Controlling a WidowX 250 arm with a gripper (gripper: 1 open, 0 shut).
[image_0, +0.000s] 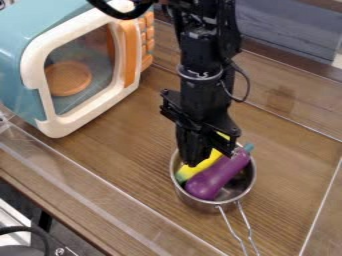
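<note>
My black gripper (198, 145) hangs over a metal pot (211, 200) with a wire handle, its fingers low at the pot's back-left over a yellow object (193, 167). A purple eggplant (214, 178) lies in the pot beside the yellow object, whose upper part is partly hidden by the gripper. I cannot tell how far the fingers are open or whether they touch it.
A toy microwave (40, 40) with an open-looking front and an orange plate inside stands at the left. The wooden counter (120, 150) is clear around the pot. A wall edge runs along the back right.
</note>
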